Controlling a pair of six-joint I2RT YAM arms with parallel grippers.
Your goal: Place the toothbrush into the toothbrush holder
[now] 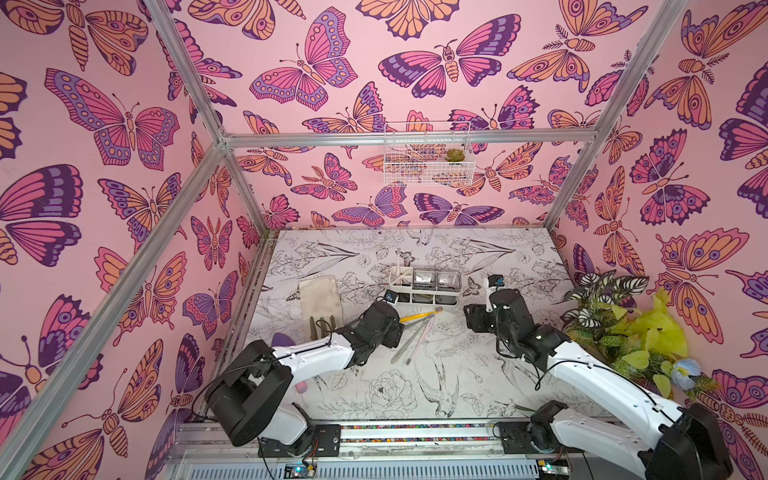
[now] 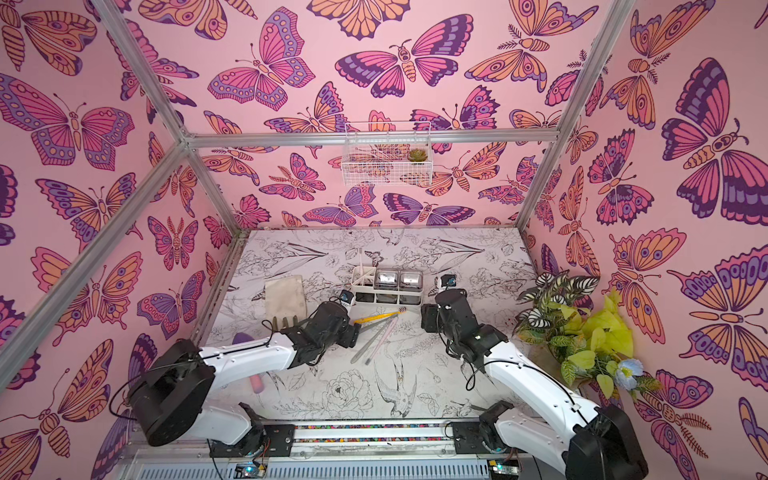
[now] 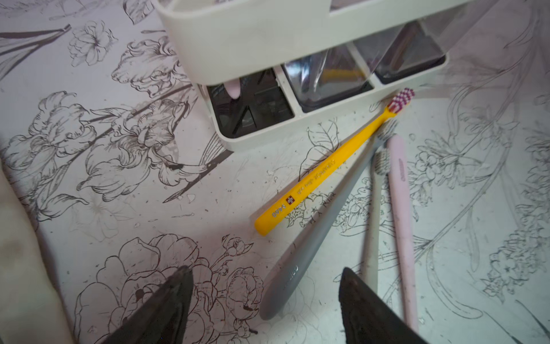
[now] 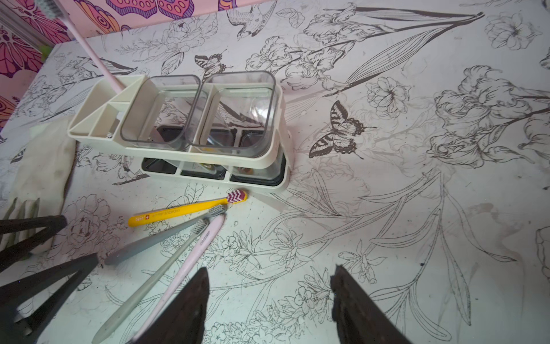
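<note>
The white toothbrush holder [image 4: 114,140] stands upright, clear cups on top; a pink brush [image 4: 91,57] stands in its left part. In front of it lie a yellow toothbrush [image 3: 318,172], a grey one [image 3: 309,246], a beige one [image 3: 372,229] and a pink one [image 3: 401,218] on the table. My left gripper is open above the brush handles, nothing between its fingers. My right gripper is open, empty, to the right of the brushes and holder; the left gripper's fingers also show at the lower left of the right wrist view.
A beige cloth item lies at the left. Artificial plants [image 1: 640,344] fill the right side. A wire basket [image 1: 428,172] hangs on the back wall. The table behind and right of the holder is clear.
</note>
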